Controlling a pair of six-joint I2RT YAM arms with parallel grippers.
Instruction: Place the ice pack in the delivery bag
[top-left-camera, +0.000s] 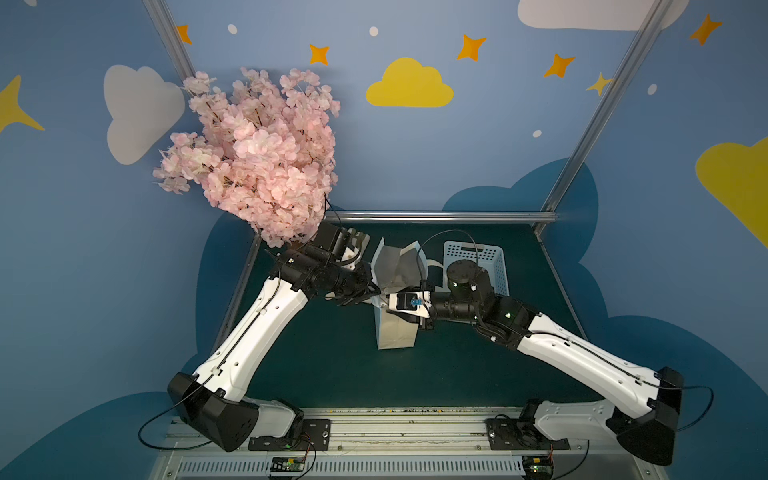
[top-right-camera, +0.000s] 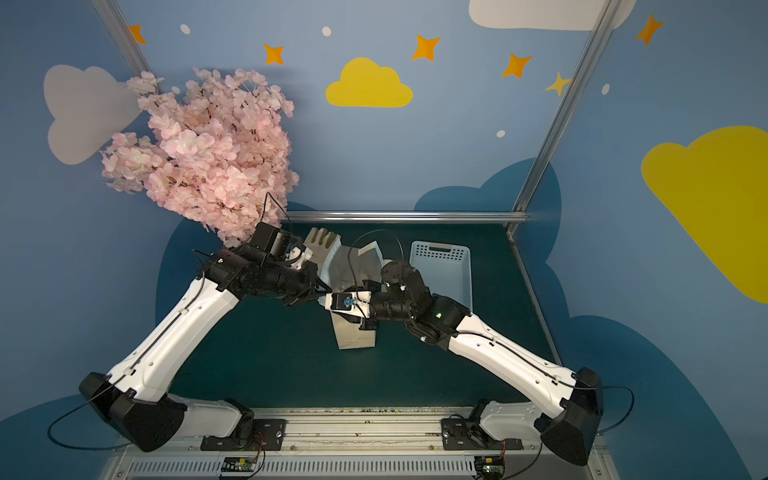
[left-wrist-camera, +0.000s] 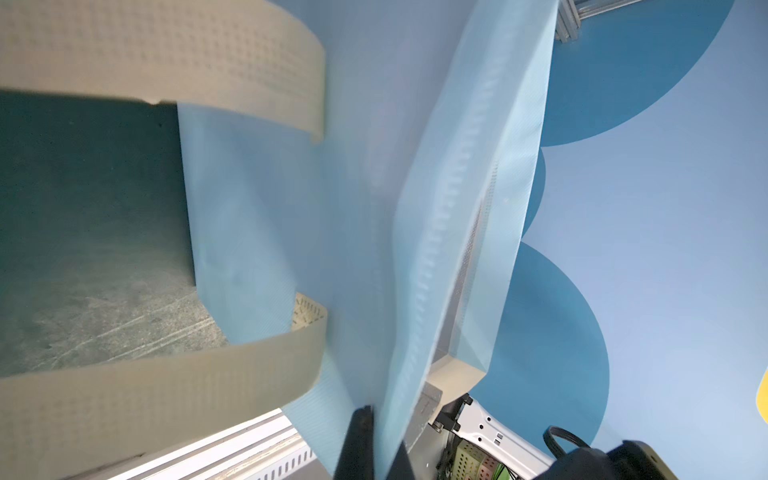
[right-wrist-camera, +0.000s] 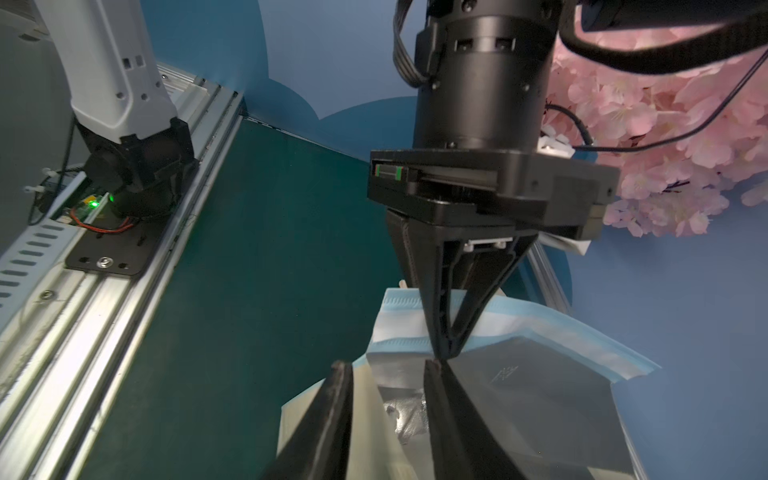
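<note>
The delivery bag (top-left-camera: 395, 329) stands upright in the middle, pale blue with cream handles and a silvery lining. My left gripper is shut at the bag's blue-edged rim; the left wrist view shows its fingertips close against the blue fabric. My right gripper is part open over the bag's cream near side and mouth, its fingers pointing at the rim. A shiny crumpled patch (right-wrist-camera: 406, 416) shows inside the bag; I cannot tell whether it is the ice pack or lining.
A light blue basket (top-right-camera: 440, 272) stands behind right, partly hidden by my right arm. Pink blossoms (top-left-camera: 256, 152) fill the back left, with gloves (top-right-camera: 318, 240) lying below. The front of the green table is clear.
</note>
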